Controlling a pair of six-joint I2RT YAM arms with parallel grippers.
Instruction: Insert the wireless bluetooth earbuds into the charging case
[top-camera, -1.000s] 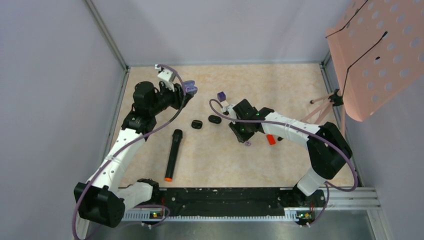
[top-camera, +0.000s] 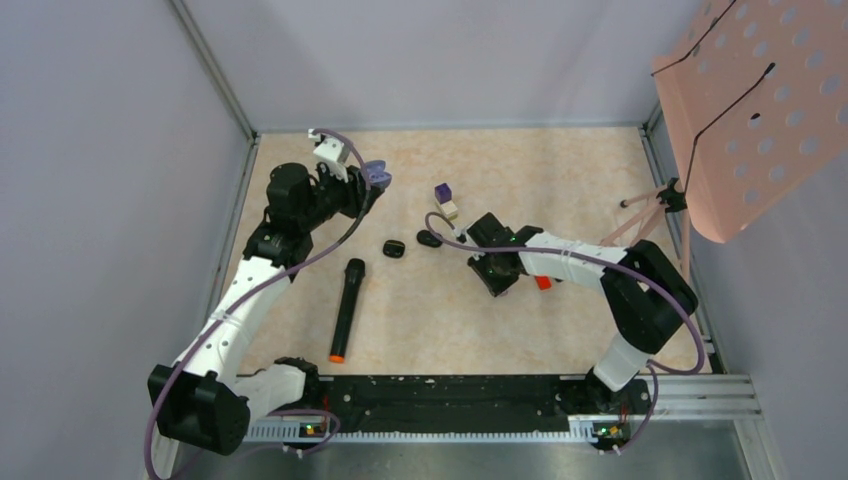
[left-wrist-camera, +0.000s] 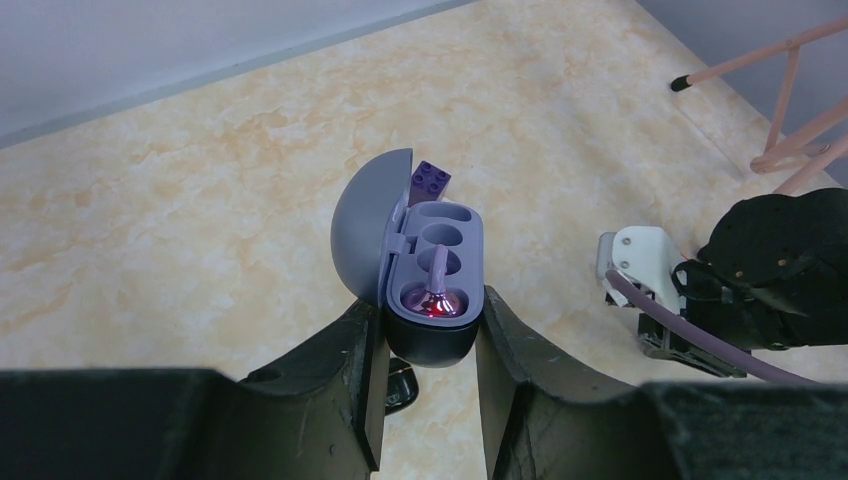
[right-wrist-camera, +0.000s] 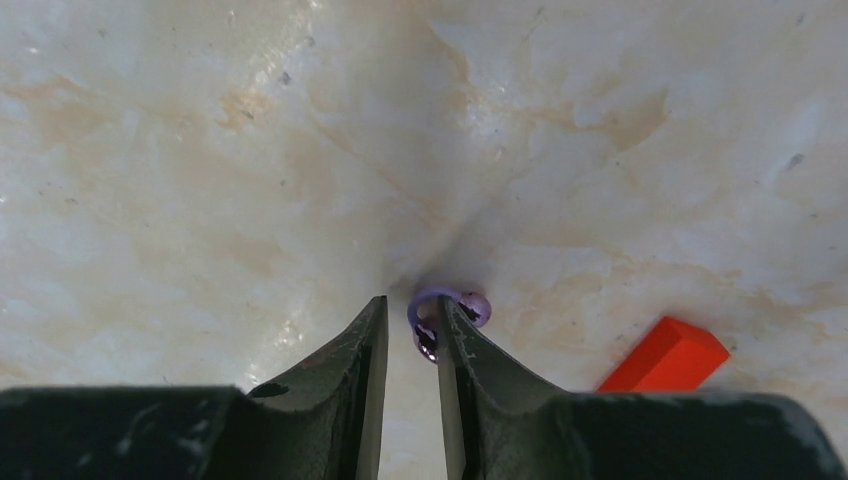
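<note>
In the left wrist view, my left gripper is shut on the lower body of the lilac charging case (left-wrist-camera: 465, 262). The lid stands open to the left. One shiny purple earbud (left-wrist-camera: 438, 268) sits in the well nearest my fingers; the other wells look empty. Down at the tabletop, my right gripper is part open, its fingers a narrow gap apart. A C-shaped purple earbud (right-wrist-camera: 474, 308) lies there, its curved band between the fingertips and its round end beyond the right finger, which hides part of it. Whether the fingers touch it, I cannot tell.
A red block (right-wrist-camera: 668, 357) lies close to the right gripper. Around mid-table are two small black objects (top-camera: 394, 249), a purple block (top-camera: 443, 192) and a cream block (top-camera: 448, 210). A black microphone (top-camera: 347, 310) lies at left. The front middle of the table is clear.
My right gripper has moved slightly toward the front and right, down over the earbud, which was in plain view beside it earlier. The left arm and the case have stayed still.
</note>
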